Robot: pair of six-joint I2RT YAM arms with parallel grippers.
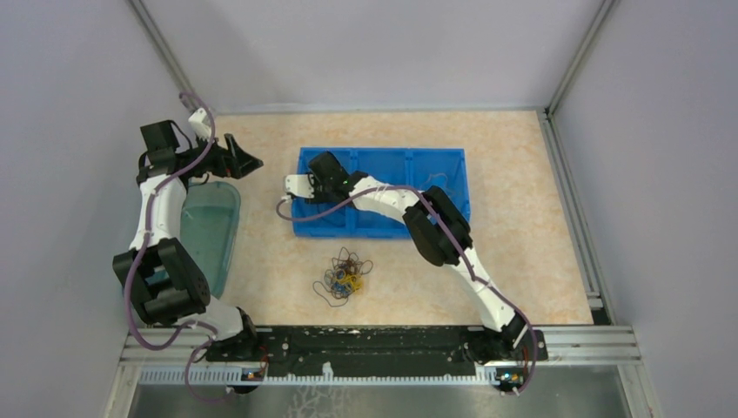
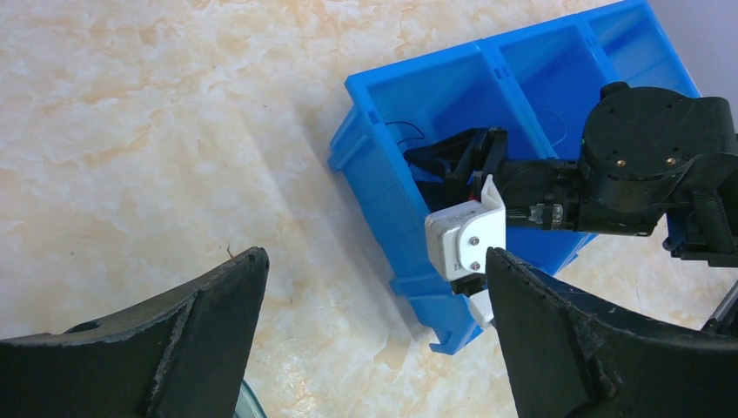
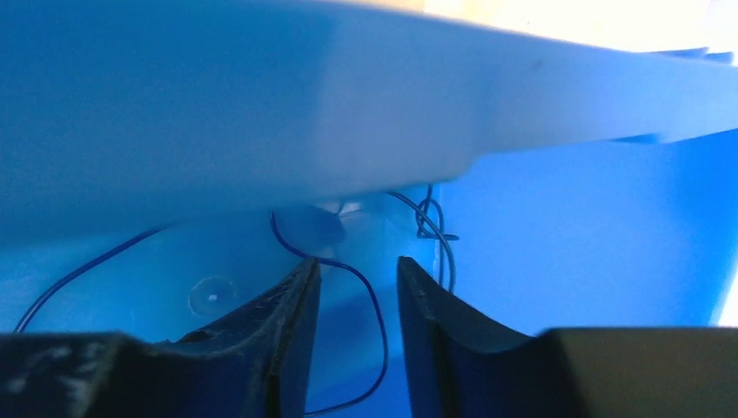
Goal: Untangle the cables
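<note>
A tangle of dark, blue and yellow cables (image 1: 344, 277) lies on the table in front of the blue box (image 1: 379, 226). My right gripper (image 1: 315, 193) is down in the box's left compartment; in the right wrist view its fingertips (image 3: 413, 279) are apart, with thin dark cables (image 3: 374, 305) on the compartment floor behind them and nothing clearly between them. My left gripper (image 1: 244, 164) stands open and empty over the table, left of the box, as its wrist view also shows.
A translucent teal tray (image 1: 226, 218) lies at the far left, partly under my left arm. Bare table (image 1: 522, 218) is free at the right. A thin cable also lies in the box's right compartment.
</note>
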